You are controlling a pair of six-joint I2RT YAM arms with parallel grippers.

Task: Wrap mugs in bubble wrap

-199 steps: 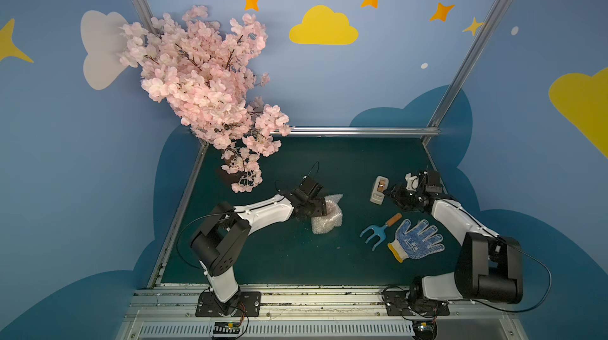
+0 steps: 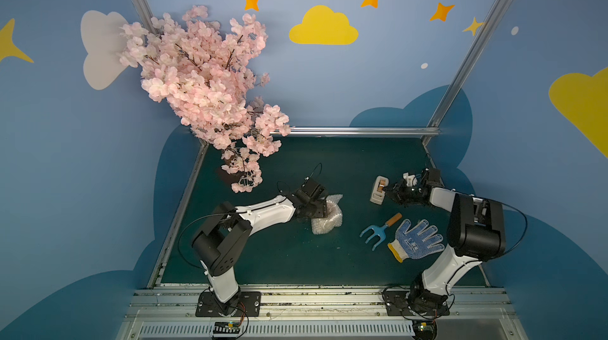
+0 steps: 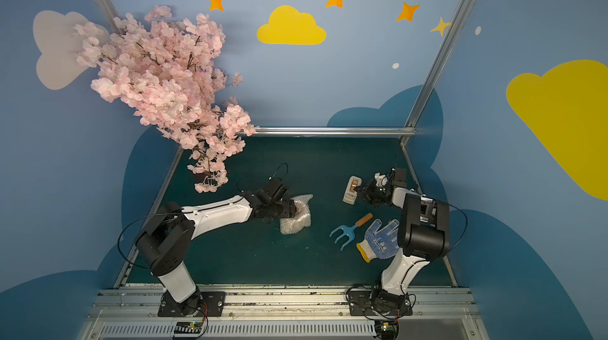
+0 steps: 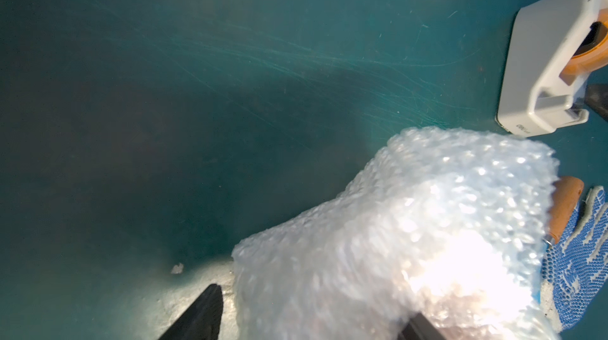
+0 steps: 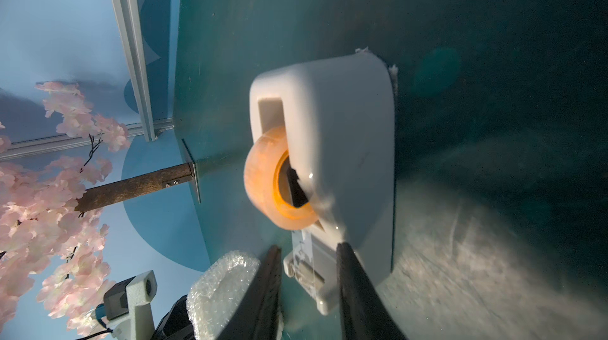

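Observation:
Clear bubble wrap [image 2: 329, 219] lies bunched mid-table; whether a mug is inside cannot be told. My left gripper is down at it, one dark finger beside the wrap and the other partly hidden behind it. A white tape dispenser [image 5: 342, 150] with an orange roll [image 5: 266, 181] stands right of the wrap. My right gripper is at the dispenser's near end, its two fingers apart, with the dispenser just beyond them.
A blue hand fork [image 2: 376, 232] and a dotted glove [image 2: 414, 238] lie at the front right. A blossom tree [image 2: 209, 93] stands at the back left. The back middle of the table [image 2: 335, 156] is clear.
My right arm's elbow has risen and shifted left, with its gripper staying close to the dispenser. The left arm and the bubble wrap look almost unchanged.

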